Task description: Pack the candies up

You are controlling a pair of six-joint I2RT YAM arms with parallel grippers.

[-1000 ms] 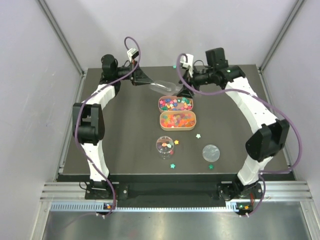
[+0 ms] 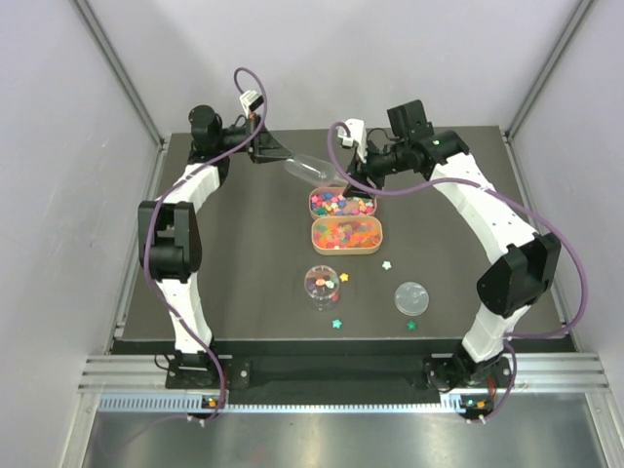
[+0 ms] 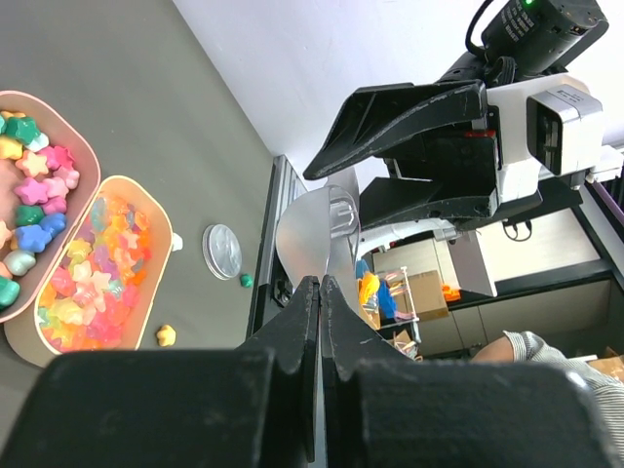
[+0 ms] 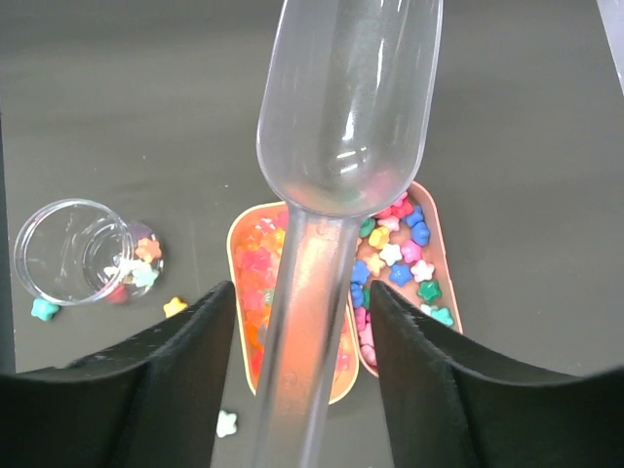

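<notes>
A clear scoop [image 2: 312, 170] is held above the table between the two arms. My left gripper [image 2: 290, 156] is shut on the thin lip of its bowl; in the left wrist view the fingertips [image 3: 310, 286] meet at that edge. The scoop's handle [image 4: 299, 361] passes between the spread fingers of my right gripper, with a gap on both sides. Below stand a bin of opaque candies [image 2: 343, 202] and a bin of translucent candies [image 2: 347, 235]. A clear jar [image 4: 73, 255] holds a few star candies.
The round clear lid [image 2: 411, 298] lies right of the jar. Loose star candies are scattered around, such as a yellow one [image 4: 175, 306], a white one [image 4: 226, 423] and a teal one [image 2: 336, 324]. The table's left side is bare.
My right gripper moved left around the handle. The left gripper and scoop shifted a little to the left. Bins, jar and lid stayed put.
</notes>
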